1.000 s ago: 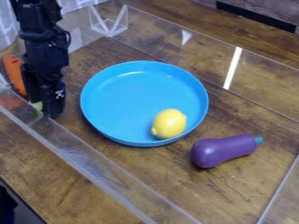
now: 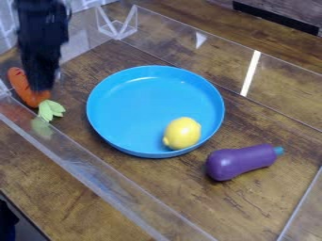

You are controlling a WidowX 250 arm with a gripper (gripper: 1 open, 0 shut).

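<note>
The black gripper [image 2: 45,62] is motion-blurred at the upper left, above an orange carrot [image 2: 30,90] with pale green leaves [image 2: 51,110], which lies against the clear tray wall. Whether anything is between its fingers cannot be seen. A blue plate [image 2: 132,102] sits in the middle with a yellow lemon [image 2: 183,133] on its right front part. A purple eggplant [image 2: 236,162] lies on the wood to the lower right of the plate.
Clear plastic walls [image 2: 113,188] border the wooden surface around the objects. Bare wood shows behind and to the right of the plate.
The gripper has risen from low beside the carrot, now blurred, uncovering the carrot and its leaves. Plate, lemon and eggplant are unchanged.
</note>
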